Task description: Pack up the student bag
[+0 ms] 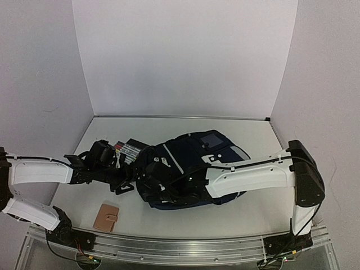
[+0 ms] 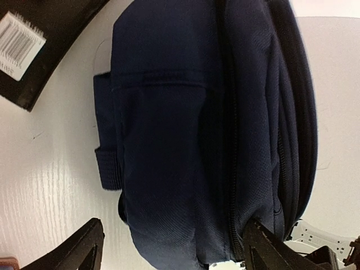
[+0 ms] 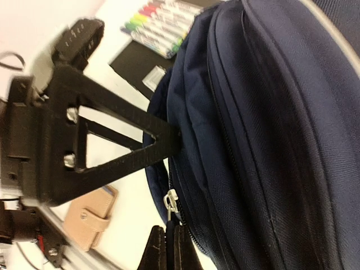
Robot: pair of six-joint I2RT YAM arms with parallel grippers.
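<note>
A dark navy backpack [image 1: 194,147] lies across the middle of the table. In the right wrist view, my right gripper is shut on the metal zipper pull [image 3: 170,198] at the bag's near left edge. Facing that end of the bag, my left gripper has its fingers wide apart. One of its finger tips [image 3: 163,140] touches the bag's fabric. A black box-like item [image 3: 140,64] lies behind the bag's left end, with colourful markers [image 3: 160,25] on it. To the front left is a brown wallet-like notebook [image 1: 106,217] with a strap.
The right forearm [image 1: 253,174] stretches over the backpack and hides part of it. Around the notebook the front left of the table is bare. White walls [image 1: 185,56] close in the back and sides.
</note>
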